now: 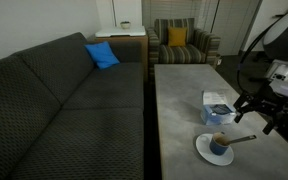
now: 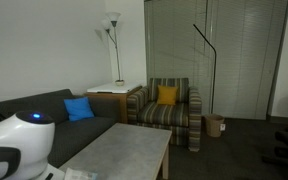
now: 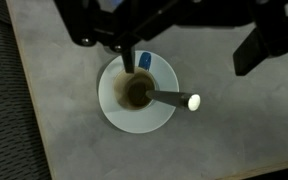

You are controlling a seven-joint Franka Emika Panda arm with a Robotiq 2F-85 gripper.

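Observation:
A blue cup (image 1: 219, 146) stands on a white saucer (image 1: 203, 151) near the front of the table. From it a spoon (image 1: 243, 139) leans out to the right. Above the table, to the right of and behind the cup, my gripper (image 1: 252, 123) is open and empty. In the wrist view the brown-stained inside of the cup (image 3: 122, 97) and its blue handle (image 3: 144, 61) show, with the spoon (image 3: 167, 97) pointing right. Both fingers of the gripper stand wide apart, the left one close over the saucer's upper edge (image 3: 164, 68).
An open blue-and-white box (image 1: 216, 113) sits behind the cup, close to my gripper. The grey table (image 1: 179, 90) is clear towards the back and left. A dark sofa (image 1: 59, 110) runs along its left side; a striped armchair (image 2: 169, 113) stands beyond.

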